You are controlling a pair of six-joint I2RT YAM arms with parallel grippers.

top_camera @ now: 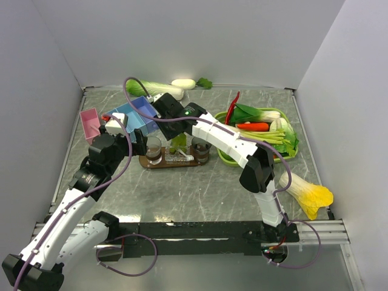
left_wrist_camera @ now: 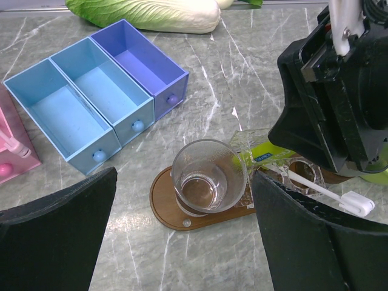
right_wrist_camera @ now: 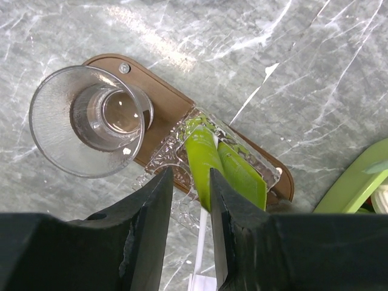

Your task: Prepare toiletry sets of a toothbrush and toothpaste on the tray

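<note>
On the wooden tray [right_wrist_camera: 160, 91] stand a clear cup and a clear holder [right_wrist_camera: 264, 163] containing green toothpaste tubes [right_wrist_camera: 203, 157] and a white toothbrush, whose handle also shows in the right wrist view. My right gripper is over the holder, fingers apart on either side of the upper part of a green tube and the white handle; contact cannot be told. My left gripper hangs open to the left of the tray, beside the cup, with nothing between its fingers.
Pink and blue bins [left_wrist_camera: 85, 85] stand at the back left. A green basket [right_wrist_camera: 345, 182] of vegetables is at the right of the tray. A cabbage [left_wrist_camera: 139, 12] lies at the back, a yellow one [top_camera: 308, 195] at the front right. The front counter is otherwise clear.
</note>
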